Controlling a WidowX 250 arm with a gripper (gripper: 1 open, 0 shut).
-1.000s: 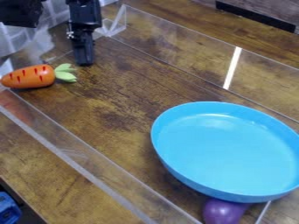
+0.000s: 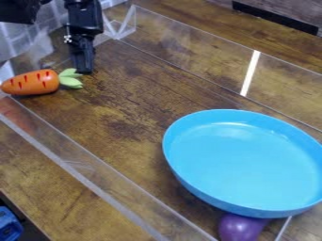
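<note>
My black gripper [image 2: 82, 58] is at the top left, its fingertips low over the wooden surface just behind the toy carrot. It looks shut, with nothing visible between its fingers. The orange carrot [image 2: 30, 83] with pale green leaves lies at the left, apart from the fingertips. A large light blue plate [image 2: 242, 160] fills the right side, and a purple round toy [image 2: 240, 227], perhaps an eggplant, is partly hidden under or beyond its near rim.
Clear low walls [image 2: 250, 71] border the work area. The middle of the wooden surface [image 2: 138, 113] is bare. A blue object [image 2: 7, 224] shows at the bottom left edge.
</note>
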